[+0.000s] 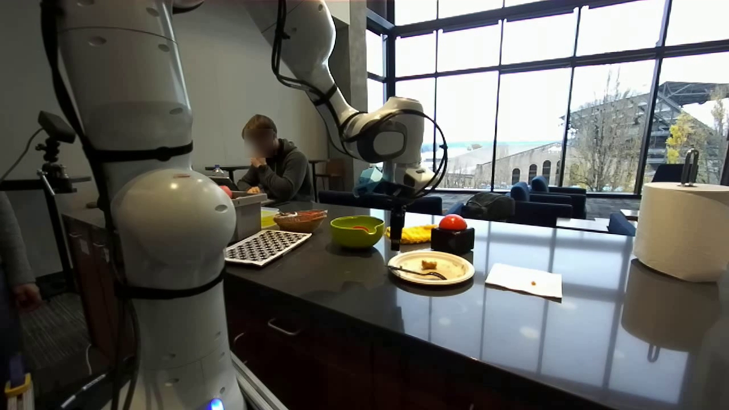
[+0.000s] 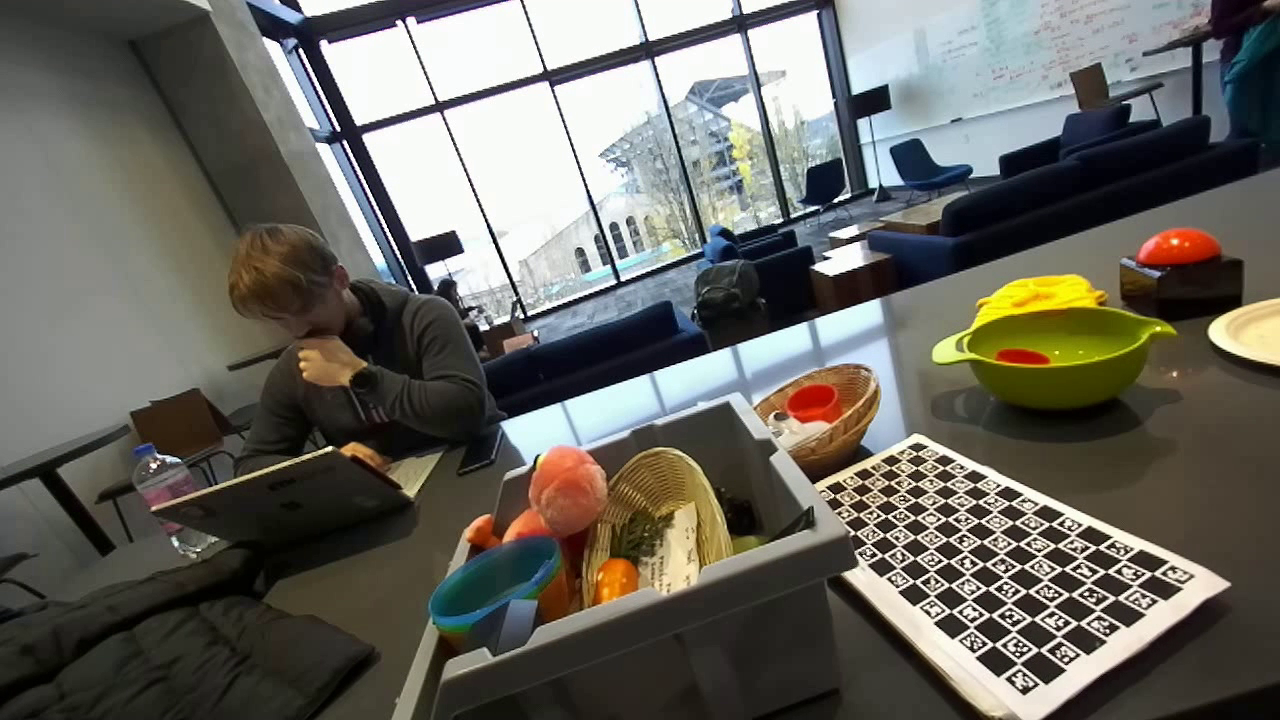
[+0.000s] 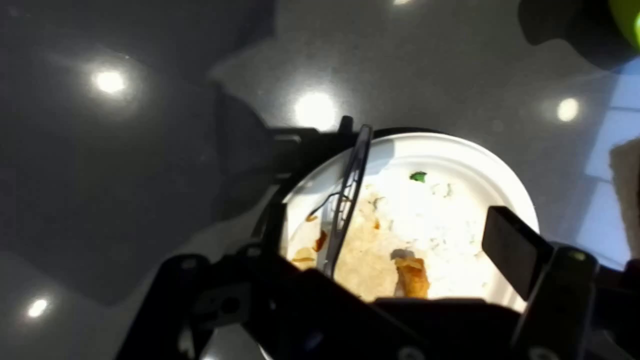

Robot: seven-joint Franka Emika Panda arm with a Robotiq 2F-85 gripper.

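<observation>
A white plate point(image 1: 454, 258) with crumbs lies on the dark counter. A dark fork point(image 3: 349, 195) rests across it, its handle end reaching over the rim. A small brown piece of food point(image 3: 412, 278) sits on the plate, along with a green scrap point(image 3: 418, 176). My gripper is open above the plate; in the wrist view the fork and food show between its fingers, touched by neither as far as I can tell. From exterior view 1, the fingers point(image 1: 396, 236) point down near the plate's far left rim.
Close by stand a green bowl point(image 1: 357, 232), a yellow cloth point(image 1: 413, 234) and a red button on a black box point(image 1: 452, 240). A napkin point(image 1: 524, 280) and paper towel roll point(image 1: 683, 229) are to the right. A grey bin point(image 2: 672, 636) and checkered board point(image 2: 1020, 564) occupy the other side.
</observation>
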